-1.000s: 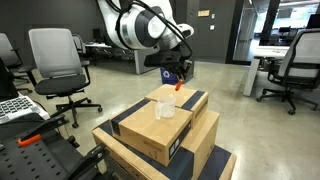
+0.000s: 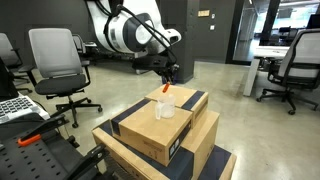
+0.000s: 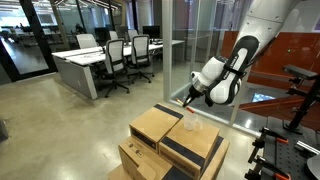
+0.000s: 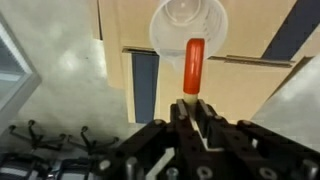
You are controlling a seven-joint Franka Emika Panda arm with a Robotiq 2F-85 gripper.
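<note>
A marker with a red end (image 4: 194, 62) and a paler body (image 4: 190, 97) is pinched between the fingertips of my gripper. In the wrist view the red end points away from the gripper, overlapping the near edge of a translucent white cup (image 4: 187, 28). From the first exterior view, the gripper (image 2: 169, 77) hangs above the cup (image 2: 166, 101), with the red end (image 2: 166, 88) slanting down just over its rim. Whether the tip is inside the cup cannot be told. In the second exterior view the red end (image 3: 189, 109) shows above the cup (image 3: 193, 122).
The cup stands on cardboard boxes (image 2: 152, 131), with another box (image 2: 189, 99) behind. A dark table (image 2: 42, 158) is at the near left. Office chairs (image 2: 60, 70) stand well back, and open floor surrounds the boxes.
Over the last second, my gripper and the red-ended marker have moved left and a little down in the first exterior view, ending above the cup. The cup and boxes look unmoved.
</note>
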